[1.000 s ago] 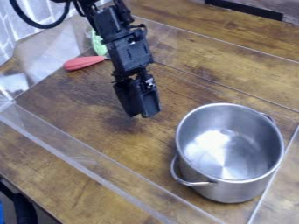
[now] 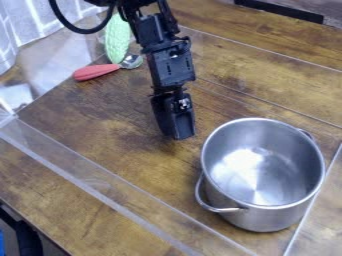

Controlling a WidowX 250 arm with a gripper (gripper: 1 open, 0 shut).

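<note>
The black gripper (image 2: 175, 117) hangs low over the wooden table, left of and a little behind a steel pot (image 2: 261, 172) with side handles, apart from it. Whether its fingers are open or shut cannot be made out. Behind the arm on the left lie a red-handled utensil (image 2: 96, 71) with a metal end and a green oblong object (image 2: 115, 36), partly hidden by the arm.
Clear plastic strips (image 2: 80, 170) cross the front left of the table (image 2: 94, 125). The middle left and back right of the tabletop are clear. A white translucent cloth or bag (image 2: 27, 30) is at the back left.
The gripper and arm have shifted slightly to the right, uncovering more of the green object and the utensil's metal end. The pot has not moved.
</note>
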